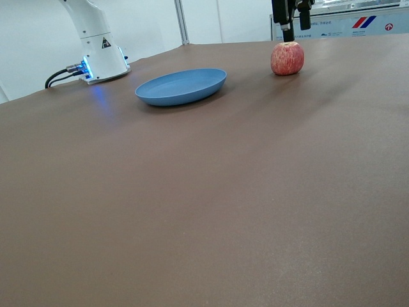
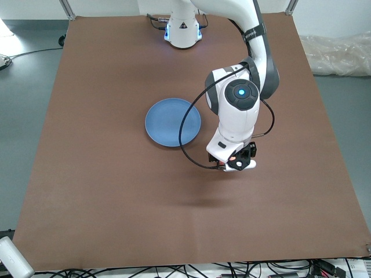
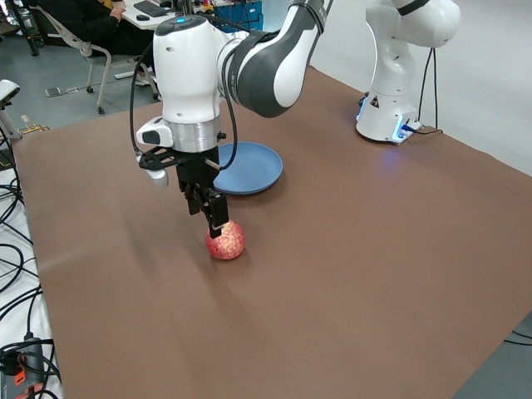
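A red apple point(image 1: 287, 59) stands on the brown table beside a round blue plate point(image 2: 173, 121), which is empty. The black gripper point(image 3: 208, 216) points down right over the apple, its fingertips at the apple's top or just behind it in the top and right views; whether they hold it I cannot tell. In the left view the white wrist housing hides nearly all of the apple and the fingers. The apple point(image 3: 224, 243) appears on the near side of the plate point(image 3: 253, 174) in the right view.
The robot's white base point(image 3: 388, 112) with cables stands at the table's edge beyond the plate. The brown tabletop point(image 2: 104, 185) is otherwise clear. Cables and equipment run along one edge, and a seated person is in the background of the right view.
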